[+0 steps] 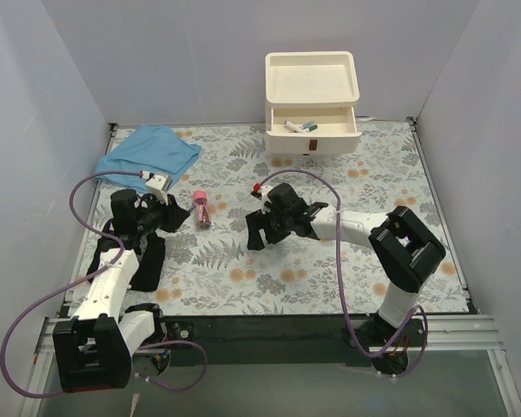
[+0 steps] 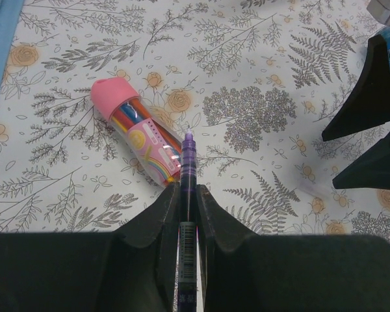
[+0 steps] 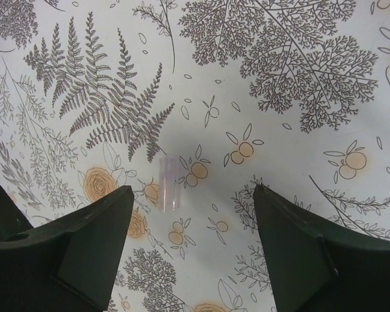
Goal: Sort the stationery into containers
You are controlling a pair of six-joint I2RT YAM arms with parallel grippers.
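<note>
A dark pen with a purple end (image 2: 189,153) stands between the fingers of my left gripper, which is shut on it. In the top view that gripper (image 1: 185,214) is over the left part of the table. A clear pencil tube with a pink cap (image 2: 140,127), full of coloured pencils, lies on the cloth beyond the pen tip. My right gripper is open, its fingers apart above a small, pale purple, see-through strip (image 3: 169,183). The strip lies flat on the table and nothing is held there.
At the back stands a cream drawer box (image 1: 313,76), its drawer (image 1: 330,146) pulled out with several stationery pieces inside. A blue cloth (image 1: 152,152) lies at the back left. Patterned table surface on the right (image 1: 399,174) is clear.
</note>
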